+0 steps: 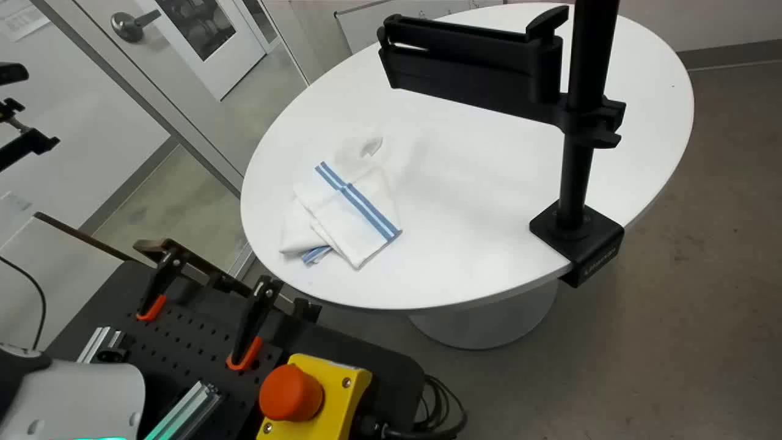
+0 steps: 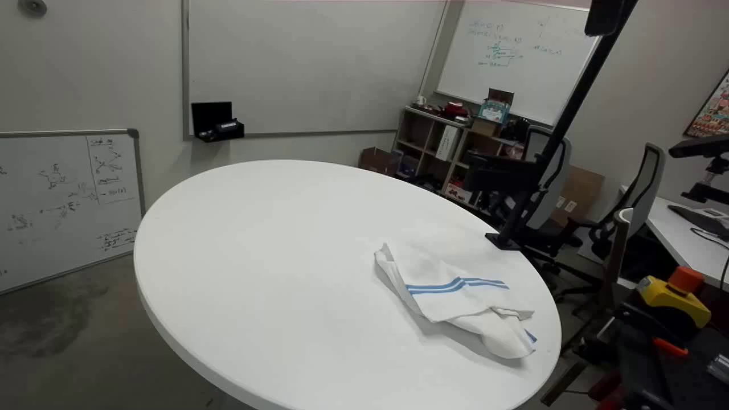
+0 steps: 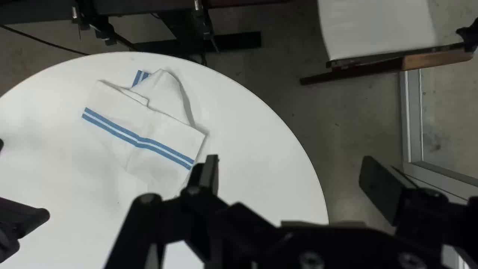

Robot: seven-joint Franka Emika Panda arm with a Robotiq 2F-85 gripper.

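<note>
A white towel with blue stripes (image 1: 346, 212) lies loosely folded and rumpled on the round white table (image 1: 469, 198). The second exterior view shows the same towel (image 2: 465, 300) near the table's edge, one corner bunched up. From above, in the wrist view, the towel (image 3: 134, 121) shows its double stripe running across, with a folded flap at the top. My gripper is open, its two black fingers wide apart and nothing between them. It hangs above the table's edge, to one side of the towel. Neither exterior view shows the gripper.
A black post with a folded arm (image 1: 586, 132) is clamped to the table rim. Beside the table stands a dark workbench with clamps and a yellow-and-red stop button (image 1: 311, 396). Most of the tabletop (image 2: 273, 273) is bare.
</note>
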